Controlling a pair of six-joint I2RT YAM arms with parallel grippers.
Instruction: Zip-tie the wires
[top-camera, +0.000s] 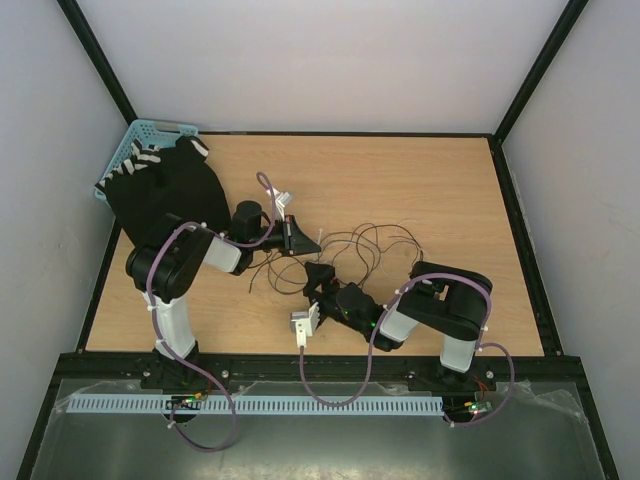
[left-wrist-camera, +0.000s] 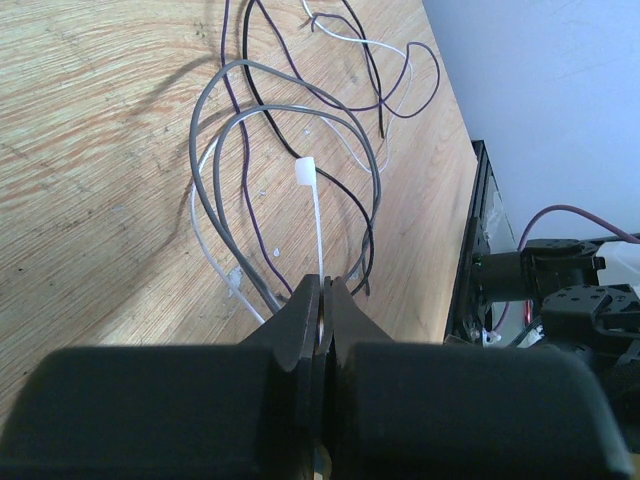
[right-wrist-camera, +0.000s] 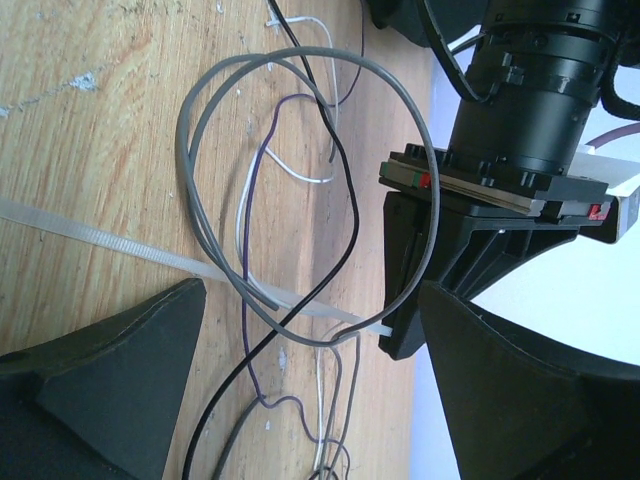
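Note:
In the left wrist view a thin white zip tie (left-wrist-camera: 318, 225) sticks out from my left gripper, which is shut on its strap; the square head points away. Seen from the right wrist, the zip tie (right-wrist-camera: 110, 240) runs from the left gripper's fingers (right-wrist-camera: 402, 335) across to the left edge, crossing the wires. The looped grey wires (right-wrist-camera: 425, 120), a black wire (right-wrist-camera: 350, 190) and a purple wire (right-wrist-camera: 247, 200) lie around it. My right gripper is open, its fingers either side of the grey loop's lower part. From above, the arms hide part of the bundle (top-camera: 365, 240).
A blue basket (top-camera: 118, 160) with black cloth (top-camera: 165, 195) over it stands at the back left. Loose wire ends spread rightward on the wooden table (top-camera: 440, 185). Its back and right side are otherwise clear. Both grippers are close together.

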